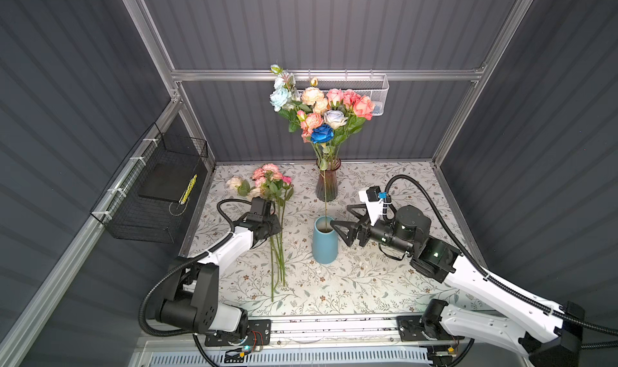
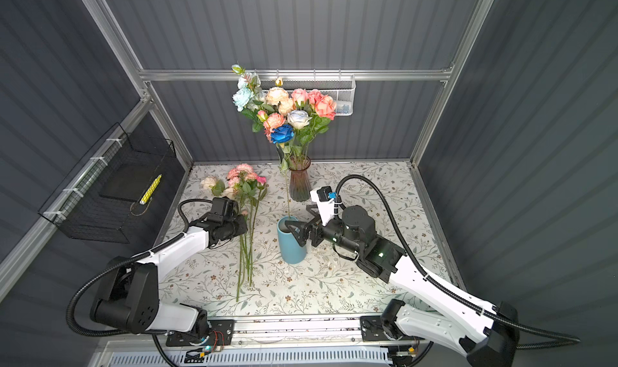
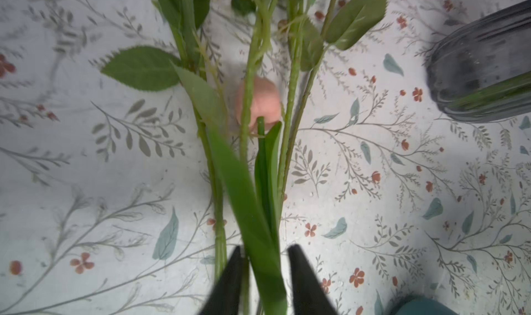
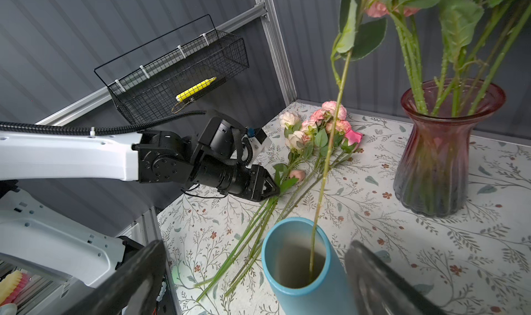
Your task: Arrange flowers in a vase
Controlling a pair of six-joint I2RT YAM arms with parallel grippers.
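My left gripper [image 1: 273, 225] is down over loose rose stems [image 3: 218, 232], with green leaf between its blurred fingertips in the left wrist view; whether it grips them I cannot tell. The pink and cream roses [image 1: 270, 174] lie on the mat. A pinkish tall glass vase [image 4: 431, 165] holds a mixed bouquet [image 1: 325, 109]. The blue vase [image 1: 325, 248] has one tall stem [image 4: 320, 204] in it, reaching up in front of the bouquet. My right gripper [image 1: 338, 228] stands open beside the blue vase's rim.
A black wire basket [image 1: 154, 206] hangs on the left wall, a white mesh basket [image 1: 376, 99] on the back wall behind the bouquet. The mat's front and back-right areas are mostly clear.
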